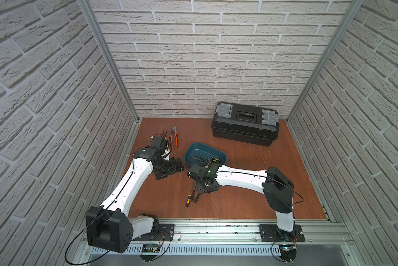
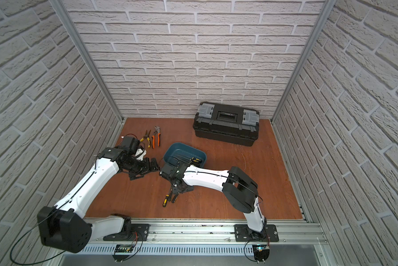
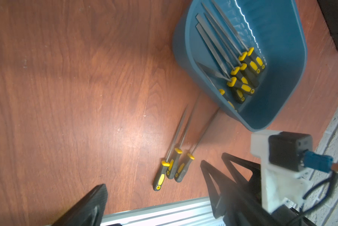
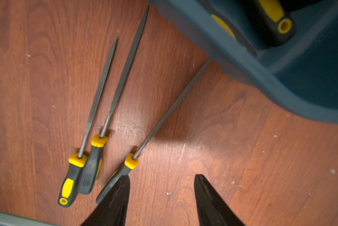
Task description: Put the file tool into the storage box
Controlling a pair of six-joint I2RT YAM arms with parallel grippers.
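Note:
A blue storage box [image 3: 285, 94] holds several yellow-black files. Three more files lie on the wood table below it: the left file [image 4: 69, 180], the middle file [image 4: 90, 169] and the right file [image 4: 169, 113], handles toward the front edge. My right gripper is open over them, its fingers beside and above the right file's handle, nothing between them. My left gripper [image 1: 175, 166] hangs left of the box; whether it is open or shut is unclear.
A black toolbox [image 1: 245, 124] stands at the back right. Pliers [image 2: 156, 136] lie at the back left, partly behind the left arm. The table's right side is otherwise clear.

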